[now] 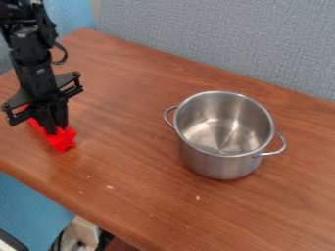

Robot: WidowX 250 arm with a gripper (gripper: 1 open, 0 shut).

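Note:
My black gripper (pixel 47 122) is low over the left part of the wooden table (pixel 144 196), shut on a small red object (pixel 61 139) that lies at or just above the tabletop, partly hidden behind the fingers. A steel pot (pixel 222 162) with two side handles stands upright on the right half of the table, empty inside and well apart from the gripper.
A grey textured panel (pixel 210 34) runs along the back edge of the table. The table's near-left edge lies close below the gripper, with blue surface (pixel 26 206) beyond it. The middle of the table is clear.

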